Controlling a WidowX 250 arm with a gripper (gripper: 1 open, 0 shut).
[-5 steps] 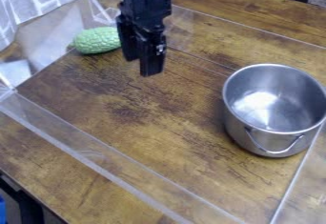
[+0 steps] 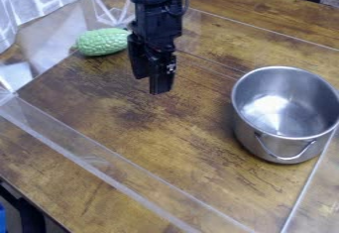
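The black robot arm hangs from the top of the camera view, its gripper (image 2: 155, 76) low over the middle-back of the wooden table (image 2: 159, 153). A green bumpy oval object (image 2: 101, 42) lies behind and left of the gripper, apart from its fingertips. A steel pot (image 2: 283, 113) with a wire handle stands at the right, empty as far as it shows. I cannot tell how far apart the fingers are.
Clear plastic strips border the work area at left, front and right. A white lattice panel (image 2: 30, 4) is at the back left. The table's middle and front are bare.
Over the last second the gripper has moved a little right and down. The green object and the pot have stayed where they were.
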